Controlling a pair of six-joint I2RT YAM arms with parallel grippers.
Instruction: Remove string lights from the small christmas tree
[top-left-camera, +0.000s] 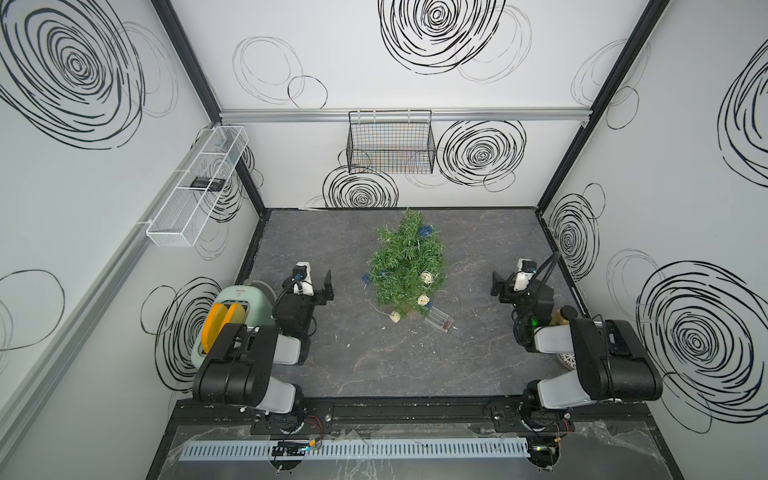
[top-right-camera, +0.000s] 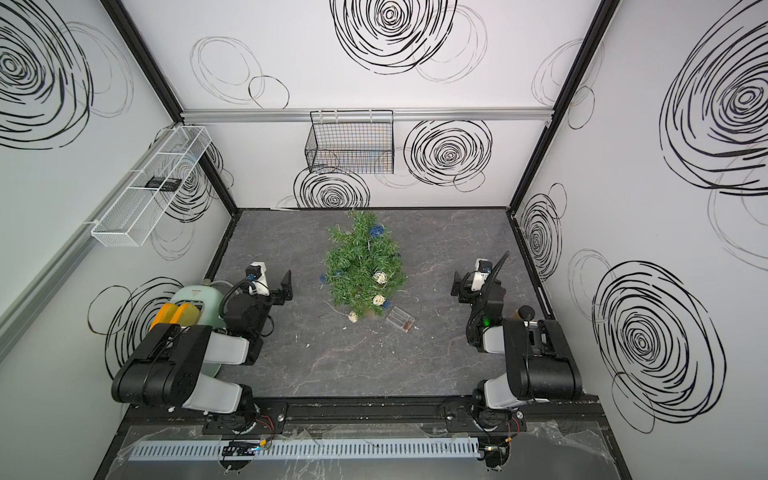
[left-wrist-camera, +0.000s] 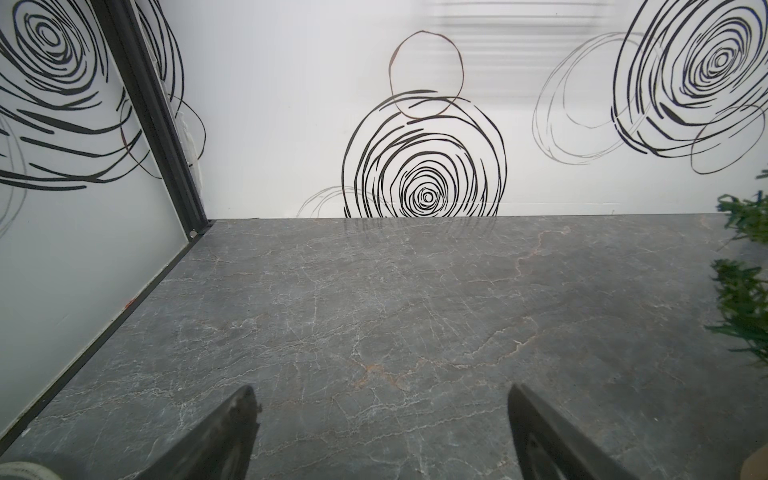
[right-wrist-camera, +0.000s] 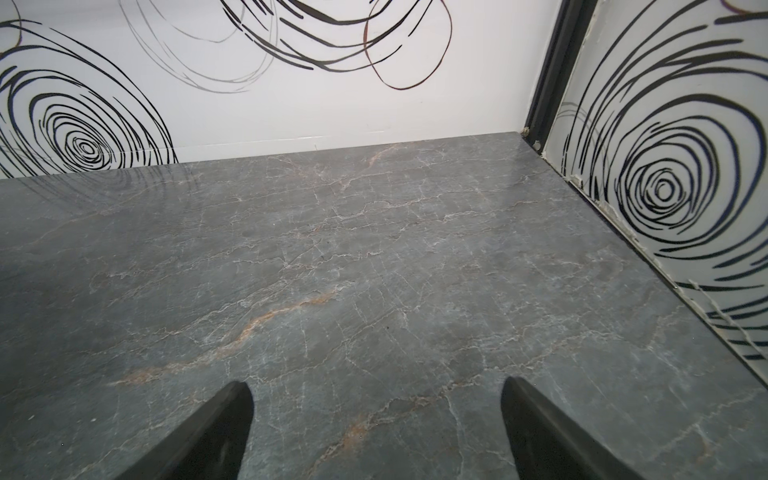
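Note:
The small green Christmas tree is at the middle of the table. Cream woven balls and dark blue ones show among its branches, one cream ball low at its front edge. A clear plastic case lies at the tree's front right; how the balls' string runs is mostly hidden by needles. To the left of the tree, my left gripper stands open and empty, with a few branches at its view's right edge. Well right of the tree, my right gripper is open over bare table.
A pale green toaster-like appliance with yellow pieces sits beside the left arm. Behind the right arm something round and dark partly shows. Wire baskets hang on the back and left walls. Table around the tree is clear except for the plastic case.

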